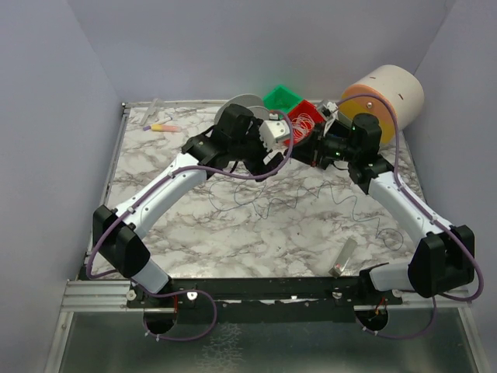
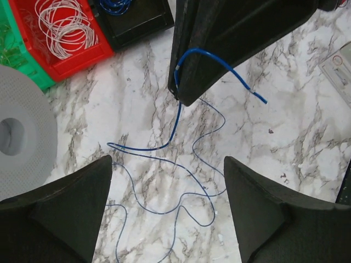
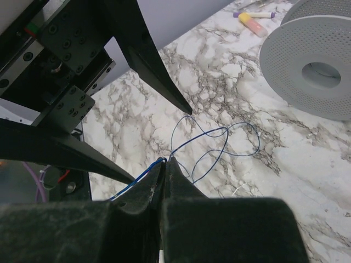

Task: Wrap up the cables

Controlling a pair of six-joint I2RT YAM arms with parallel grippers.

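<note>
A thin blue cable [image 2: 163, 159] lies in loose loops on the marble table, one end rising to my right gripper. That gripper is shut on the cable, and a short free end curls past its fingertips [image 2: 189, 94]. My left gripper stands open just beside it, its fingers [image 2: 77, 205] apart. Part of the raised cable runs across the gap between them, seen in the left wrist view; neither finger visibly touches it. From the right wrist view, the left fingers show one above and one below the cable.
Grey perforated discs [image 3: 274, 66] stand at the back. Beside them are a green bin [image 1: 281, 98], a red bin [image 2: 66, 61] of white cable and a black bin [image 2: 137, 30] with blue cable. A large beige roll [image 1: 392, 89] sits back right. The front table is mostly clear.
</note>
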